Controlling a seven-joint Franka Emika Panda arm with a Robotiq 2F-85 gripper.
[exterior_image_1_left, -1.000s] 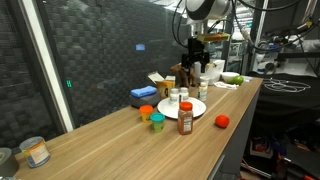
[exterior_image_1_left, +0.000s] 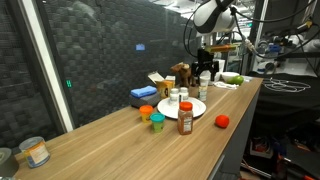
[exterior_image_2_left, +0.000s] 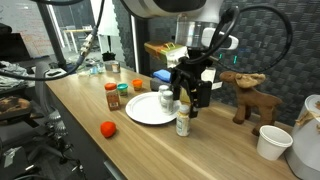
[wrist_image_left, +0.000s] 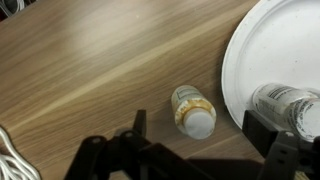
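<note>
A small bottle with a white cap (wrist_image_left: 193, 112) stands upright on the wooden table. My gripper is open above it, with the bottle's top showing between the spread fingers in the wrist view. In exterior view 2 the same bottle (exterior_image_2_left: 183, 125) stands directly below the gripper (exterior_image_2_left: 187, 98), close to the fingertips; whether they touch it cannot be told. To one side lies a round white plate (exterior_image_2_left: 146, 111), carrying white-lidded jars (wrist_image_left: 287, 106).
A red ball (exterior_image_2_left: 108, 129) and a red-lidded jar (exterior_image_1_left: 186, 118) are near the table's front edge. Behind the bottle are a brown moose figure (exterior_image_2_left: 250, 93) and a white cup (exterior_image_2_left: 272, 142). Bare wood (exterior_image_1_left: 95, 145) stretches across the table's left part in exterior view 1.
In exterior view 1 the arm has shifted to the right, from beside the bottle to above it. The objects on the table look unmoved.
</note>
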